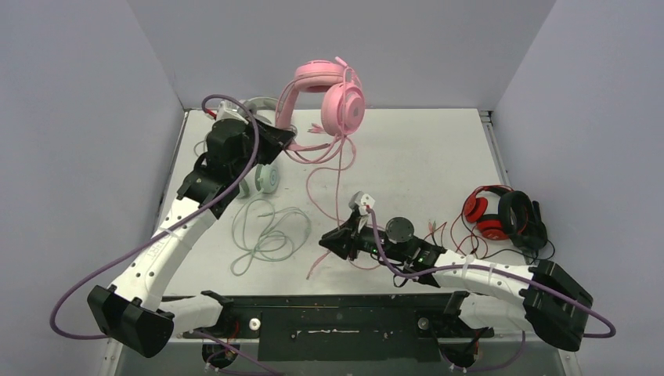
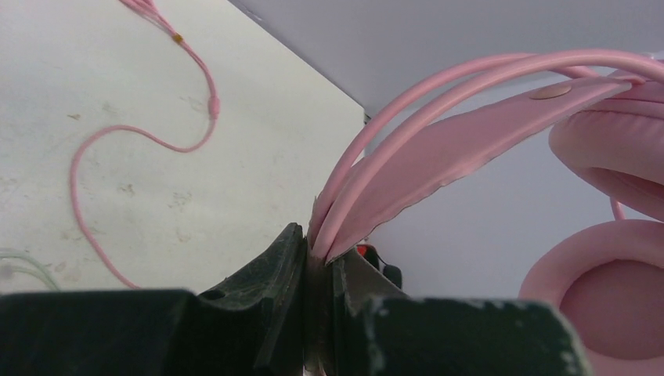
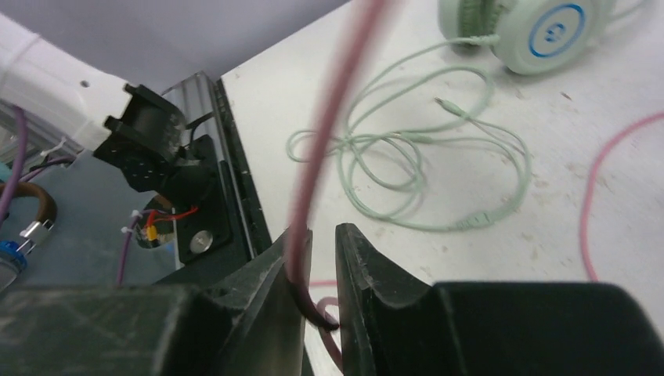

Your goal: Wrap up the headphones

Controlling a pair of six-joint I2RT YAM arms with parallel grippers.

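The pink headphones (image 1: 343, 106) hang in the air over the back of the table, tilted, ear cups to the right. My left gripper (image 1: 288, 139) is shut on their headband (image 2: 462, 149), which rises from between its fingers in the left wrist view. A pink cable (image 1: 340, 184) runs taut from the ear cup down to my right gripper (image 1: 335, 241), low over the front of the table. In the right wrist view that blurred cable (image 3: 313, 172) enters between the nearly closed fingers, and more of it trails below them.
Pale green headphones (image 1: 266, 178) lie behind the left arm, their coiled cable (image 1: 270, 235) to the front. Red and black headphones (image 1: 493, 215) with tangled wires sit at the right edge. The table (image 1: 423, 157) is clear at back right.
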